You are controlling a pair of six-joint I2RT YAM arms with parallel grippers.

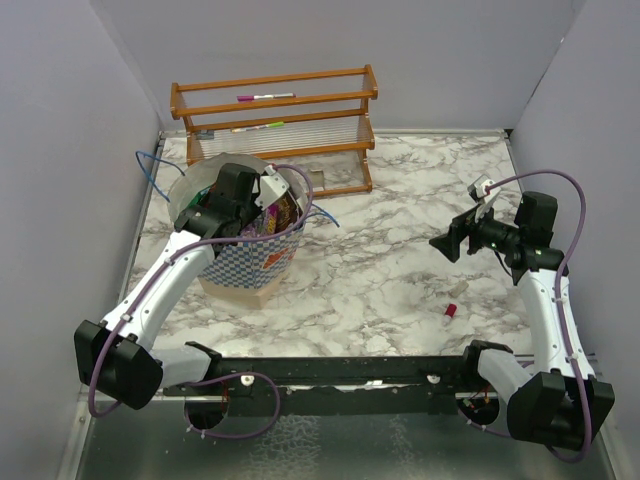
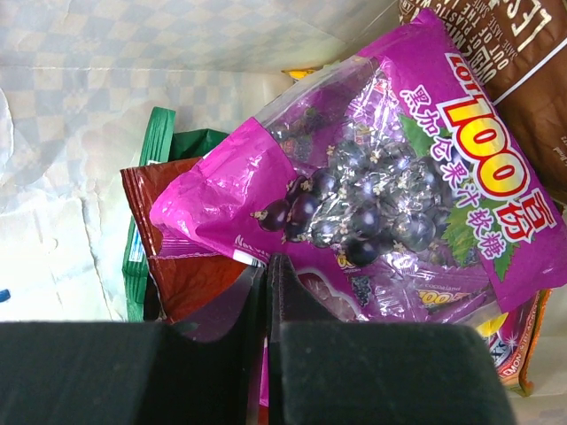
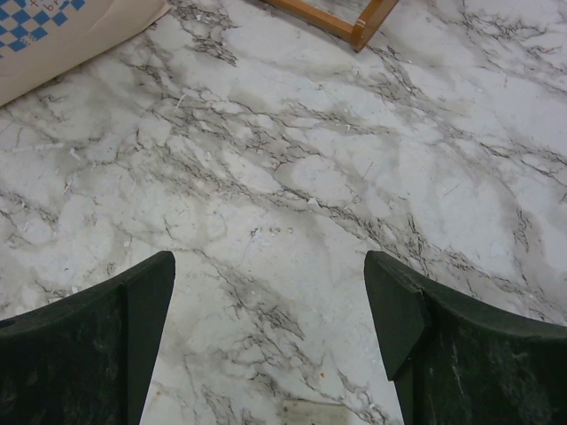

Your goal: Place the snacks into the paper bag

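The paper bag (image 1: pixel 247 258), blue-and-white checked, stands open at the left of the table with several snacks in it. My left gripper reaches down into its mouth, fingers together on the edge of a purple grape candy bag (image 2: pixel 372 204). That pack lies across the other snacks; whether it rests on them I cannot tell. Under or beside it are a red-brown pack (image 2: pixel 190 279), a green pack (image 2: pixel 156 146) and a brown pack (image 2: pixel 532 97). Over bare marble my right gripper is open and empty.
A wooden rack (image 1: pixel 275 95) holding markers stands empty of snacks behind the bag. A small red piece (image 1: pixel 450 310) lies on the marble table (image 1: pixel 380 270) near the right arm. Otherwise the middle of the table is clear.
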